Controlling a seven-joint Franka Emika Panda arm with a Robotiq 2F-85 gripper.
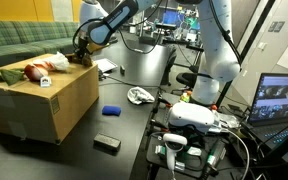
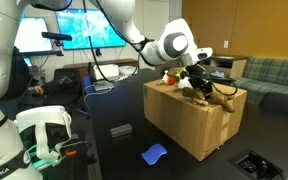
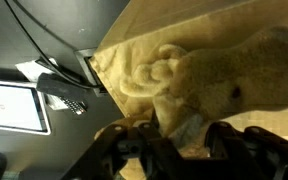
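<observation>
A fuzzy brown plush toy [image 3: 224, 80] lies on top of the cardboard box, near its edge. In the second exterior view the same plush [image 2: 219, 98] rests at the front of the box top. My gripper points down at it, its black fingers [image 3: 222, 138] apart at the bottom of the wrist view. Part of the plush reaches into the gap between them; whether both fingers touch it I cannot tell. From the first exterior view, the gripper [image 1: 81, 50] is at the box's right end and hides much of the toy.
The cardboard box [image 1: 69, 105] also bears a white bag-like item [image 1: 58, 62] and a red and green object [image 1: 34, 71]. A blue item [image 1: 111, 109] and a grey block [image 1: 107, 142] lie on the black surface beside the box. Green plaid seating [image 1: 19, 38] stands behind.
</observation>
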